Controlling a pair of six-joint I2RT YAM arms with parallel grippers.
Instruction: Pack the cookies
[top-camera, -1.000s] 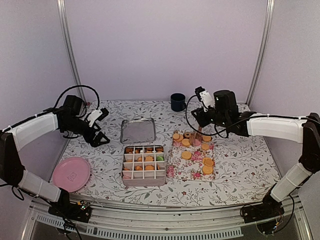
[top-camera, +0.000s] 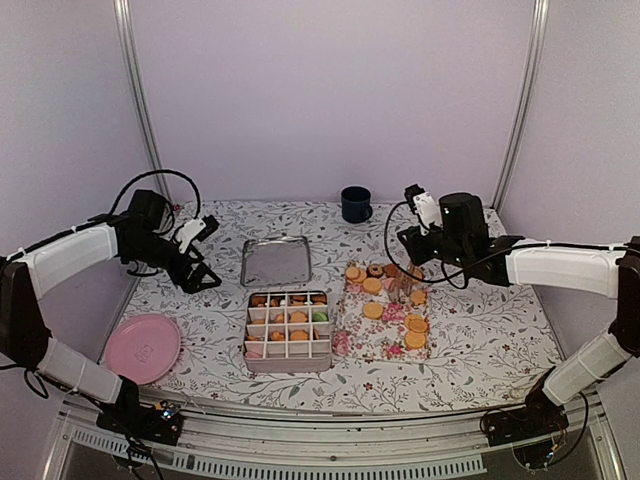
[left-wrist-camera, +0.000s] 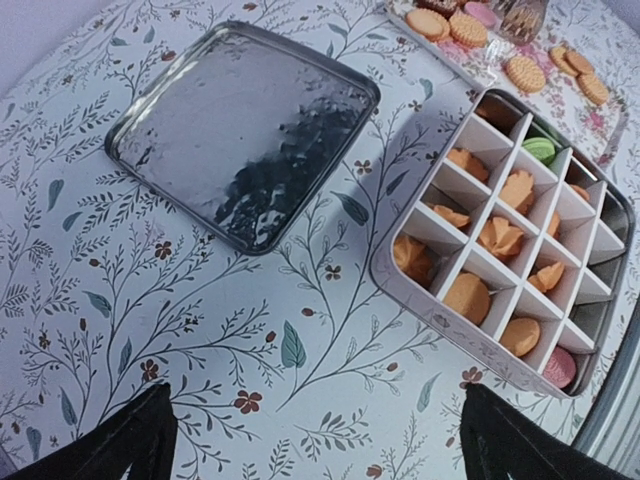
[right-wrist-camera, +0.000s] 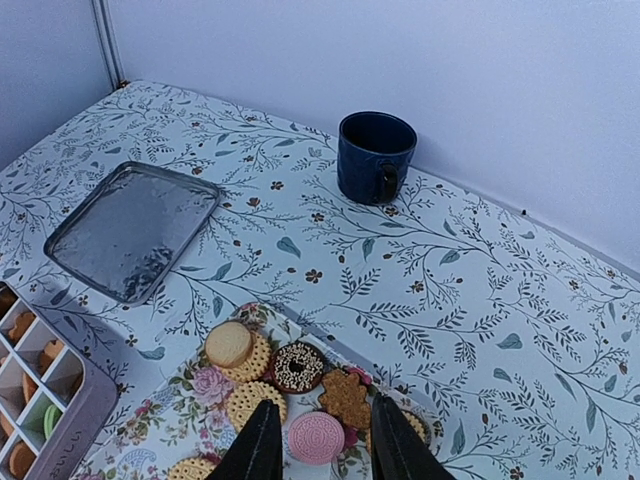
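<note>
The divided box (top-camera: 288, 362) stands mid-table, with cookies in many of its compartments, including a green one (left-wrist-camera: 540, 149). Right of it lies a floral tray (top-camera: 385, 348) bearing loose cookies. My right gripper hangs over the tray's far part, shut on a clear utensil (top-camera: 402, 290) that reaches down among the cookies. A pink round cookie (right-wrist-camera: 316, 438) shows between its fingers in the right wrist view; whether the utensil touches it cannot be told. At the left, my left gripper is open and empty above bare table.
An empty metal tray (top-camera: 277, 263) lies behind the box. Toward the back stands a dark blue mug (top-camera: 356, 205). A pink plate (top-camera: 143, 348) sits at the front left. Table to the right of the floral tray is clear.
My right gripper has shifted slightly right and lower, with the clear utensil moving along. My left arm and the box look unchanged.
</note>
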